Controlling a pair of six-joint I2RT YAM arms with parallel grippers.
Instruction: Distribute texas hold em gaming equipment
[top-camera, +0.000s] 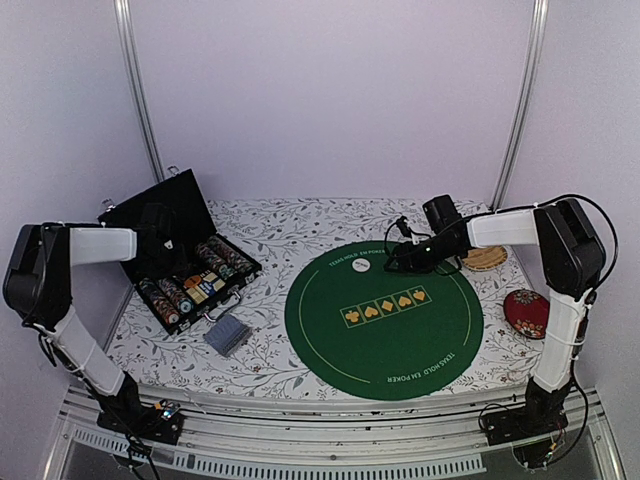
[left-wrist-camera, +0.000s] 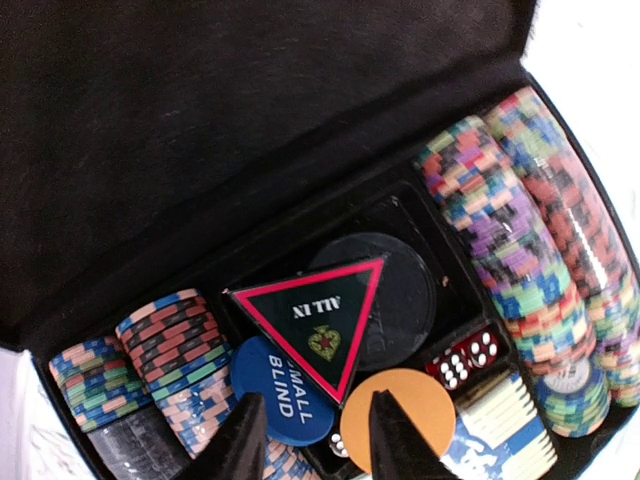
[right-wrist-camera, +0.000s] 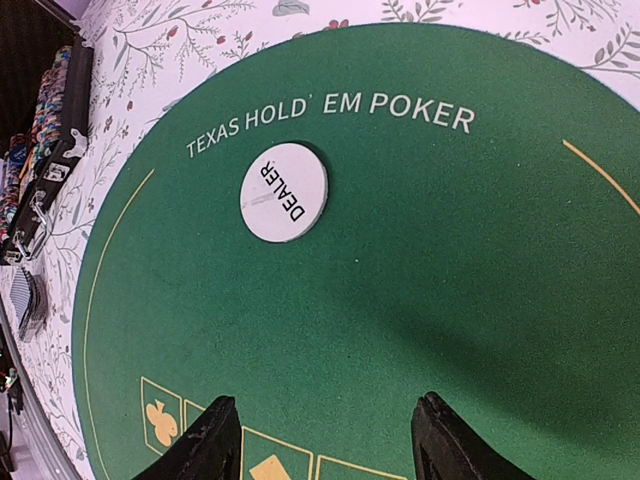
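The open black chip case (top-camera: 175, 310) is at the left, holding chip stacks (left-wrist-camera: 520, 260), a triangular ALL IN marker (left-wrist-camera: 310, 300), a blue SMALL BLIND disc (left-wrist-camera: 280, 390), an orange disc (left-wrist-camera: 398, 420), dice (left-wrist-camera: 465, 355) and card decks (left-wrist-camera: 500, 425). My left gripper hovers over these markers, part open with nothing visible between its fingers. My right gripper is open above the green poker mat (top-camera: 385, 350), near the white DEALER disc (right-wrist-camera: 284, 192), which lies on the felt.
A grey stack (top-camera: 227, 335), possibly cards, lies before the case. A wooden round item (top-camera: 485, 258) and a red patterned round item (top-camera: 525, 312) sit at the right. The floral table (top-camera: 260, 220) is clear between case and mat at the back.
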